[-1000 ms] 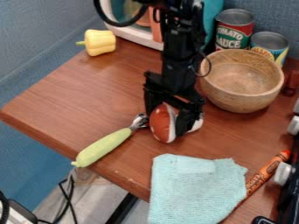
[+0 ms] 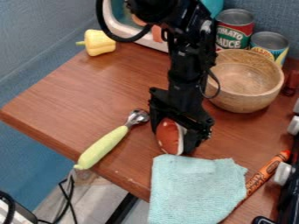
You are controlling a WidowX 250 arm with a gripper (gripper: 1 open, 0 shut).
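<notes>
My black gripper reaches down at the middle of the wooden table, its fingers around a red and white round object just above a light blue cloth. The gripper body covers much of that object, so whether it is gripped cannot be told. An ice-cream scoop with a pale green handle lies to the left.
A wooden bowl and cans stand at the back right. A yellow pepper-like item sits at the back left. Bottles and an orange packaged stick crowd the right edge. The left tabletop is clear except for the scoop and the yellow pepper-like item.
The gripper has shifted slightly right and forward, and the red and white object has turned or moved slightly with it, away from the scoop.
</notes>
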